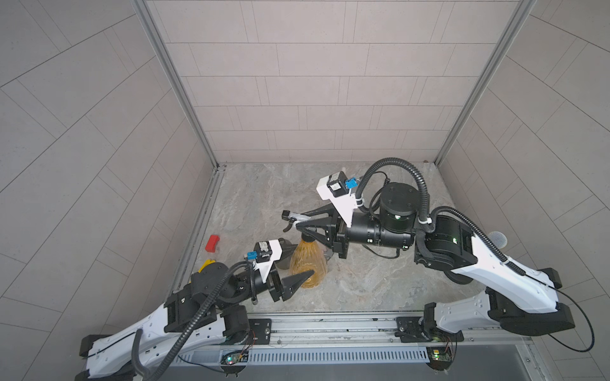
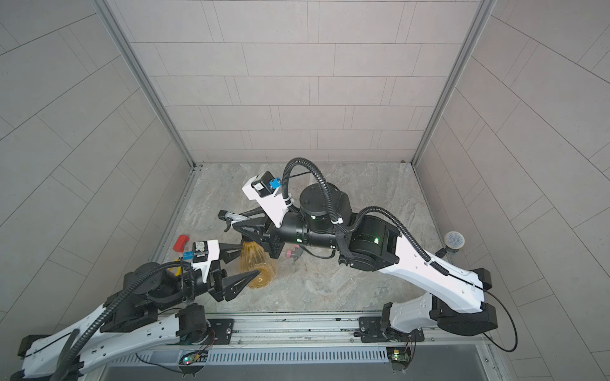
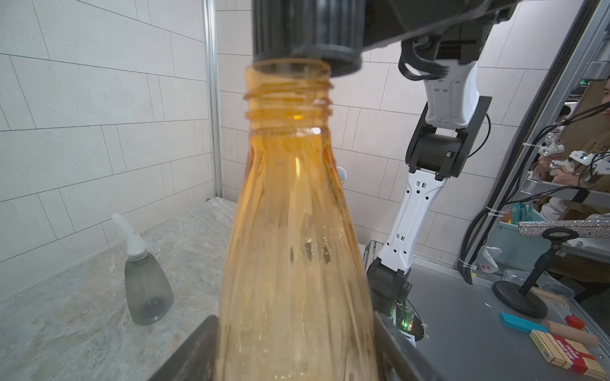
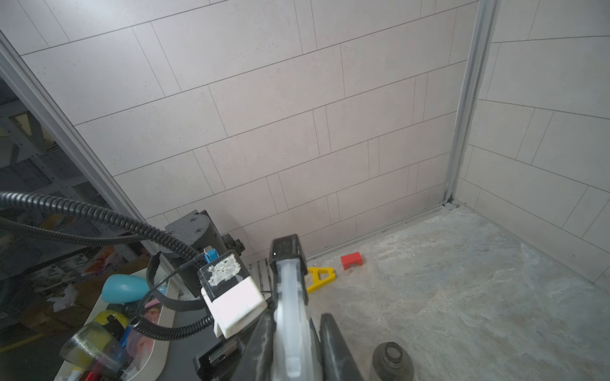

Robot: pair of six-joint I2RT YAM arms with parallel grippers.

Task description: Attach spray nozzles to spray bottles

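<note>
An amber spray bottle [image 3: 295,241] stands upright in the left wrist view, its neck threads bare. Just above its mouth is the black collar [image 3: 308,31] of a spray nozzle [image 4: 290,304], sitting slightly off to the right there. My right gripper [image 1: 311,222] is shut on that black-and-white nozzle. At the amber bottle's lower part, my left gripper [image 1: 300,260] has its fingers apart, one finger [image 1: 296,282] on the near side; whether either finger touches the bottle is unclear. A grey bottle with a white nozzle [image 3: 147,279] stands on the table. An open-necked dark bottle [image 4: 390,363] shows in the right wrist view.
A red block [image 1: 212,242] and a yellow piece [image 4: 321,278] lie by the left wall. Outside the work area, a white bin [image 4: 159,330] holds assorted things. The back and right of the table [image 1: 381,285] are mostly clear.
</note>
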